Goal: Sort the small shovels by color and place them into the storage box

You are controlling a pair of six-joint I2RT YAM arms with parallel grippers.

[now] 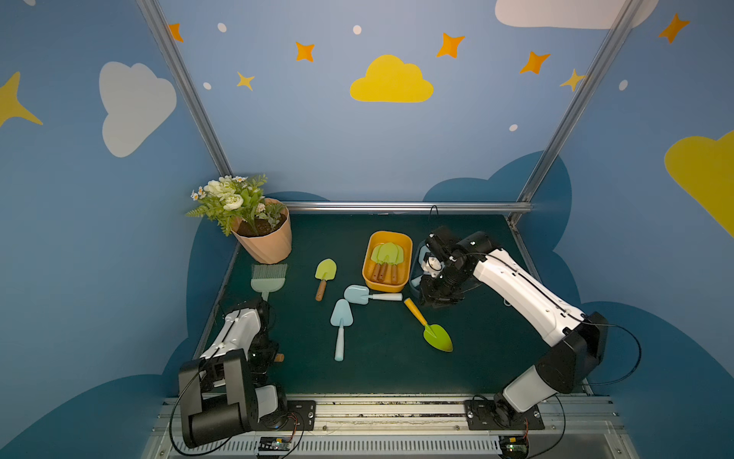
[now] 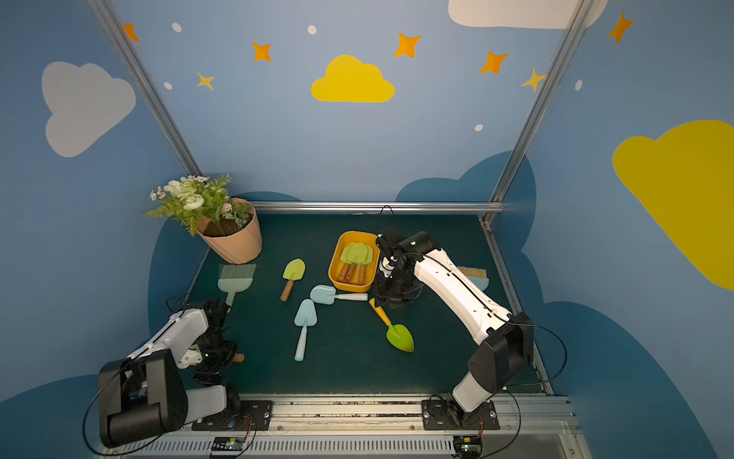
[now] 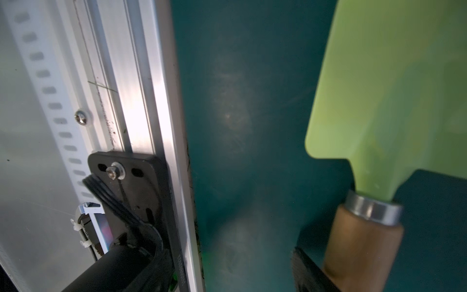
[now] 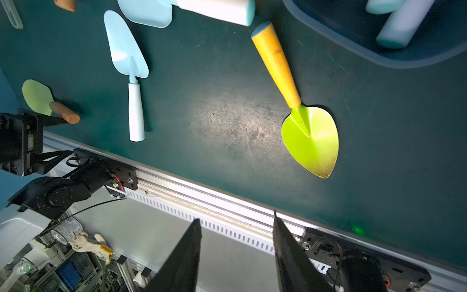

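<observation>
My left gripper is open, low over a green shovel with wooden handle point(image 3: 362, 248). Over the table's right half, my right gripper is open with nothing between its fingers, above a yellow-handled green shovel point(image 4: 309, 141). A yellow box point(image 1: 367, 261) holds several green shovels. A dark blue box point(image 4: 340, 36) beside it holds blue shovels. Two blue shovels point(image 1: 341, 312) point(image 2: 322, 295) lie in front of the boxes, and another green shovel point(image 1: 325, 269) lies left of them.
A flowerpot point(image 1: 261, 243) stands at the back left, with a green brush point(image 1: 267, 277) before it. A brush point(image 2: 474, 281) shows at the right, partly behind the right arm. The aluminium front rail point(image 1: 367, 401) edges the table.
</observation>
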